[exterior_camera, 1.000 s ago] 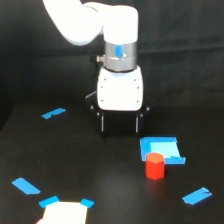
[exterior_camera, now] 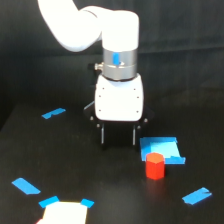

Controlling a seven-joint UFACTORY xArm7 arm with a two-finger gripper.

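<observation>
The white arm reaches down from the top of the camera view, its gripper hanging with two dark fingers apart over the black table, nothing seen between them. A red hexagonal block stands at the right, in front of a light square with a blue tape border, overlapping it in the view. At the bottom left a cream-coloured object is cut off by the frame edge, with blue tape at its corners.
Strips of blue tape mark the dark table at the left, upper left and lower right. The middle of the table below the gripper is clear.
The arm and gripper have shifted very slightly downward. The objects on the table have not moved.
</observation>
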